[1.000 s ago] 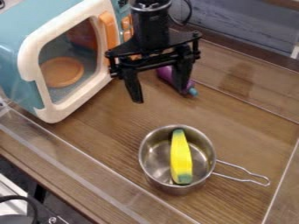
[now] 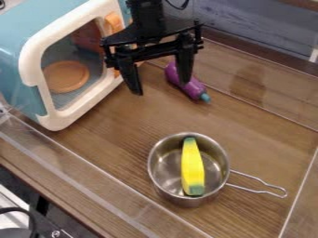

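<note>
The black gripper [image 2: 159, 75] hangs open above the counter at the upper middle, just right of the toy oven's doorway, with its fingers spread. A purple toy vegetable with a blue tip, likely an eggplant [image 2: 195, 88], lies on the counter behind it, partly hidden by a finger. In the lower middle, a steel pot [image 2: 165, 165] with a wire handle holds a yellow toy vegetable [image 2: 192, 167] with green ends.
A light blue and white toy oven [image 2: 44, 111] with an orange disc [image 2: 66, 74] inside stands at the upper left. The wooden counter [image 2: 261, 125] is clear on the right. A grey wall runs along the back.
The gripper has moved up and back toward the rear of the counter, near the toy oven and the purple toy. The pot and both toys have not visibly moved.
</note>
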